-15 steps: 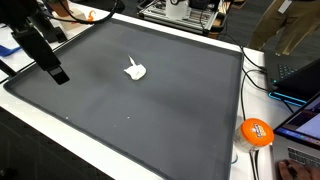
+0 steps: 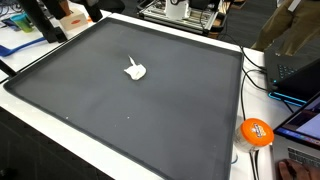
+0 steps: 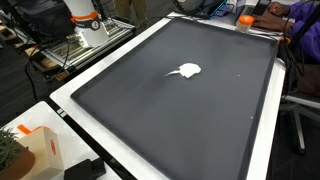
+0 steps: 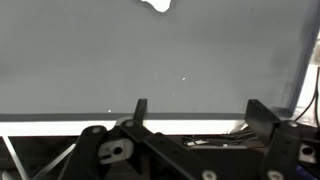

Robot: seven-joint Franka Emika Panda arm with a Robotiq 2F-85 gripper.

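Note:
A small white object (image 2: 135, 71) with a thin pointed tail lies on the grey mat (image 2: 150, 110); whether it is cloth or something stiffer I cannot tell. In exterior view 2 the same white object (image 3: 188, 70) rests toward the far half of the mat, its tail pointing left. Only its lower tip shows at the top edge of the wrist view. My gripper is open above the mat's edge, its two black fingers wide apart with nothing between them. Exterior view 1 shows just dark parts of the arm at the upper left.
An orange-lidded jar (image 2: 254, 135) stands on the white table edge beside a laptop (image 2: 299, 128). A potted plant (image 3: 14, 155) is at the near left of exterior view 2. Apart from the white object, the mat is clear.
The gripper has moved from the left of exterior view 1 up and rightward, mostly out of the top of the picture. The white object has stayed put.

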